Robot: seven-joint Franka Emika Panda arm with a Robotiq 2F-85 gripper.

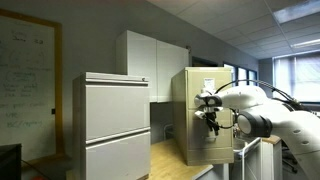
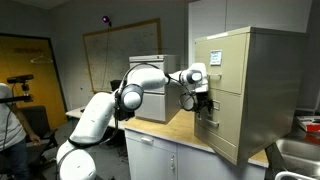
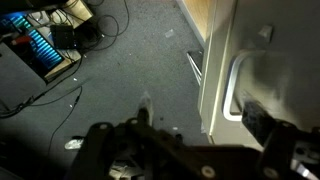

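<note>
A tan filing cabinet [image 2: 250,80] with several drawers stands on the wooden counter, its drawer fronts facing my arm. My gripper [image 2: 192,102] is close in front of those drawers, about halfway up; whether it touches them cannot be told from the exterior views. Seen from the other side, the gripper [image 1: 211,122] overlaps the cabinet [image 1: 200,148]. In the wrist view the dark fingers [image 3: 258,118] stand apart, with nothing visible between them. A pale drawer handle [image 3: 233,88] lies beside the right finger.
A white drawer unit [image 1: 112,120] stands on the same counter [image 1: 172,160], whose stretch between the two cabinets is clear. Wall cupboards [image 1: 152,65] hang behind. Cables [image 3: 85,35] lie on the grey floor below. A sink [image 2: 300,155] is beyond the tan cabinet.
</note>
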